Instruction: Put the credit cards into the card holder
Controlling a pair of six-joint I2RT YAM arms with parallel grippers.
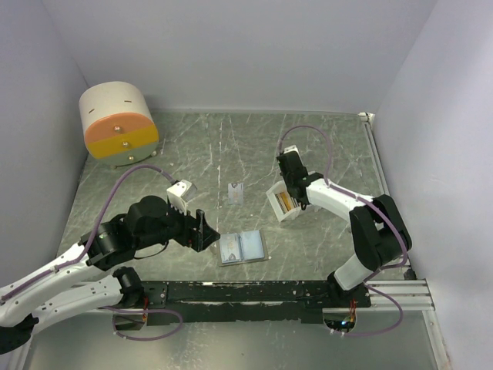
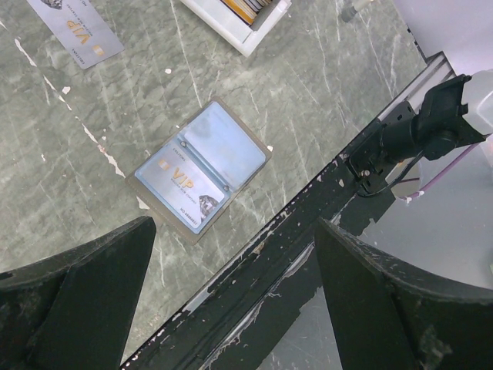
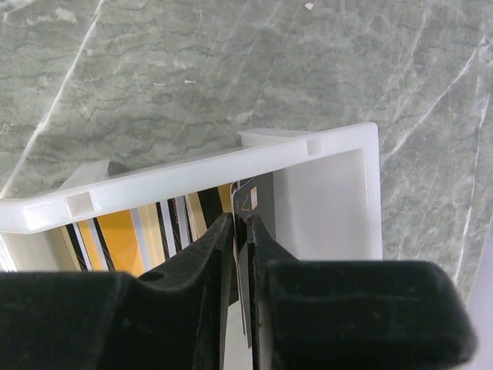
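The card holder (image 2: 179,177) lies open on the table at front centre, a silver VIP card in one side. Another VIP card (image 2: 81,35) lies loose behind it. A white box (image 3: 327,200) holds a row of striped and dark cards (image 3: 123,239). My right gripper is over that box, fingertips close together at a dark card standing at the row's end; whether they grip it is unclear. My left gripper hangs open at the front left, nothing between its fingers.
A rounded white cabinet with coloured drawers (image 1: 119,131) stands at the back left. Walls bound the sides and back; the middle of the table is mostly bare.
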